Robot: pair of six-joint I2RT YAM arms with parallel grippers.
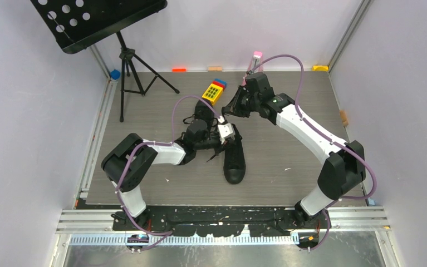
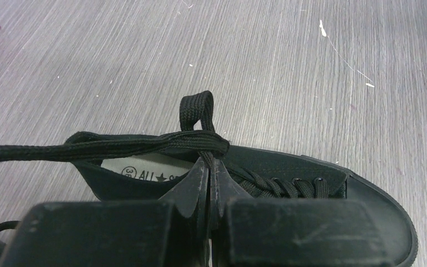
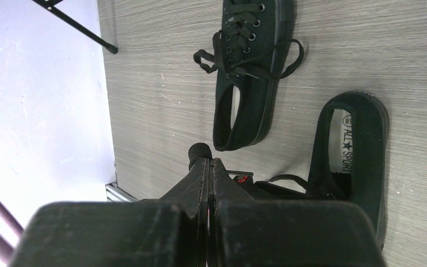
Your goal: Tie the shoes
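The near black shoe (image 1: 234, 167) lies lengthwise on the floor, its toe toward the front. My left gripper is shut over it at the laces (image 2: 138, 146); a lace runs down to the fingertips, with a loop standing up beyond and a strand stretching off to the left. My right gripper is shut, held behind and above that shoe; whether anything is between its fingertips is unclear. The other black shoe (image 3: 247, 105), its laces in loose loops, lies farther back, partly hidden by my left arm in the top view.
A yellow object (image 1: 211, 94) with red and blue parts lies behind the shoes. A black music stand (image 1: 126, 55) is at the back left. Floor at front left and front right is clear.
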